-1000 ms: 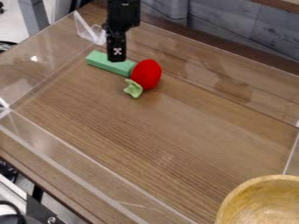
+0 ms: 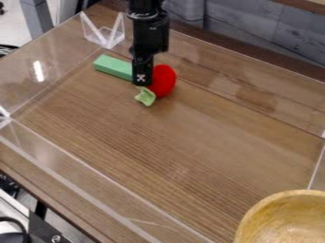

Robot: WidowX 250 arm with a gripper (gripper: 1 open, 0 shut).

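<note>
My black gripper (image 2: 143,76) comes down from the top centre, its tip low at the right end of a mint-green bar (image 2: 112,66), just left of a red strawberry-like object (image 2: 162,81) with a light green leafy top (image 2: 144,97). The gripper looks shut; I cannot see anything between its fingers.
A wide wooden table (image 2: 127,161) fills the view, clear in the middle and front. A clear plastic item (image 2: 103,30) stands at the back left. A yellow bowl (image 2: 282,223) sits at the front right. A dark edge runs along the back right.
My gripper has moved right and down, from above the green bar to beside the red object. The objects on the table look unmoved.
</note>
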